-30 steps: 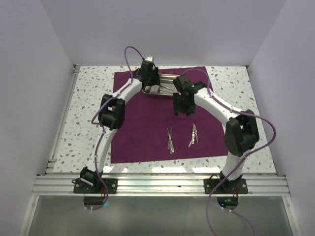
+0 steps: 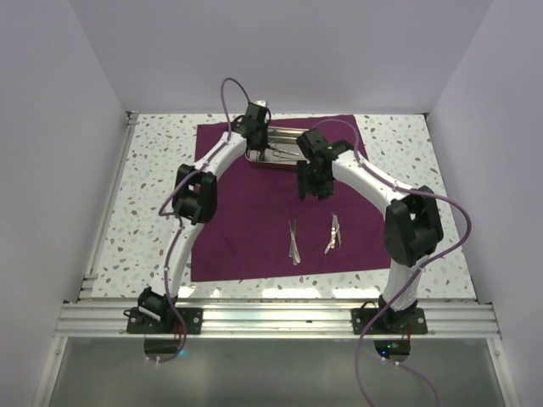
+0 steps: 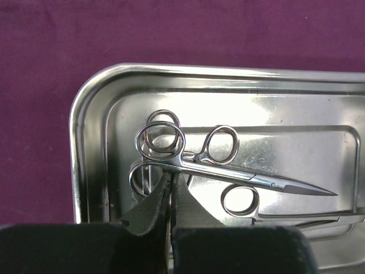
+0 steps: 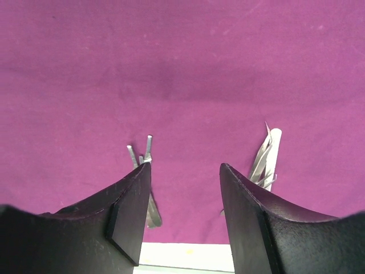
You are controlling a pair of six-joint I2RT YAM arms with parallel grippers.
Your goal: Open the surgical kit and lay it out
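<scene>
A steel tray point(image 3: 296, 78) at the back of the purple cloth holds several scissor-like instruments. In the left wrist view, scissors point(image 3: 265, 181) lie over other ringed instruments point(image 3: 239, 208). My left gripper is shut at their handles; whether anything is between its fingers is hidden. My right gripper stands open above the cloth with nothing between its fingers. Toward the front lie two groups of instruments, one point(image 2: 293, 246) near the middle and one point(image 2: 333, 233) to its right.
The purple cloth point(image 2: 233, 237) is bare at front left and between the tray and the laid-out instruments. The speckled table point(image 2: 136, 203) shows around it. The right arm stands beside the tray's right end.
My left gripper has shifted slightly at the tray's left part. The right arm moved very slightly earlier; the instruments on the cloth are unchanged.
</scene>
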